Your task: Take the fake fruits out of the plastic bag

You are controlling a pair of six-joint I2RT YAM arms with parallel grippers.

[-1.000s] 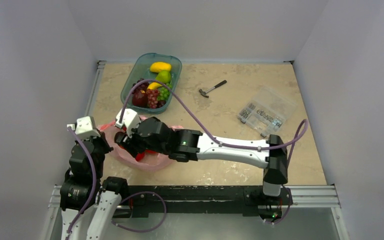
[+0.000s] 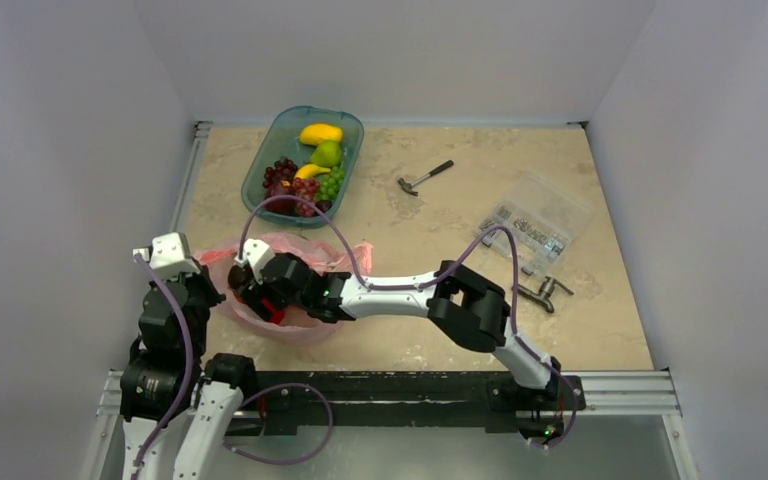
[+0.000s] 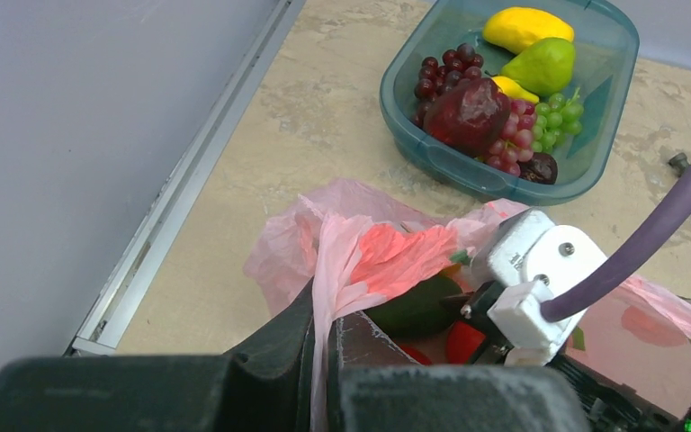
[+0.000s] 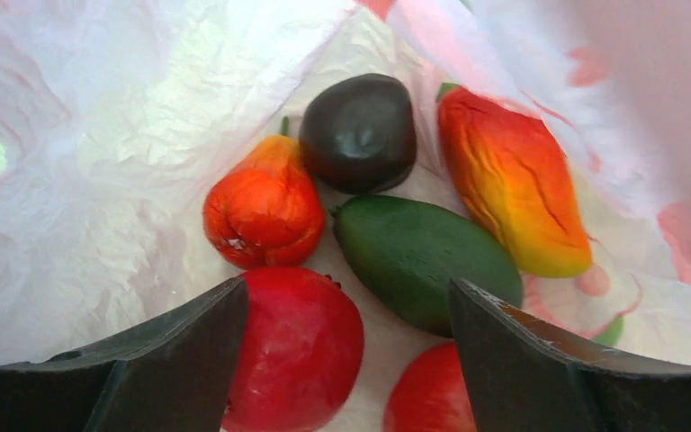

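The pink plastic bag (image 2: 305, 330) stands open at the table's front left. Its rim is pinched in my left gripper, which is shut on it. Inside the bag, my right gripper is open with its fingertips apart. Around and below those fingers lie a large red fruit (image 4: 297, 351), another red fruit (image 4: 432, 396), a dark green avocado-like fruit (image 4: 427, 256), a small orange-red fruit (image 4: 265, 207), a near-black round fruit (image 4: 360, 133) and a red-yellow one (image 4: 513, 180). Nothing is clearly held between the right fingers.
Behind the bag stands a teal bin (image 2: 353, 165) holding several fruits, among them a yellow mango (image 3: 526, 30), a green pear (image 3: 541, 67) and grapes. A hammer (image 2: 425, 177), a clear parts box (image 2: 535, 225) and a dark metal tool (image 2: 544, 292) lie to the right.
My right arm has folded its elbow inward and its gripper has gone lower and deeper into the bag. The left arm has stayed put at the bag's left rim.
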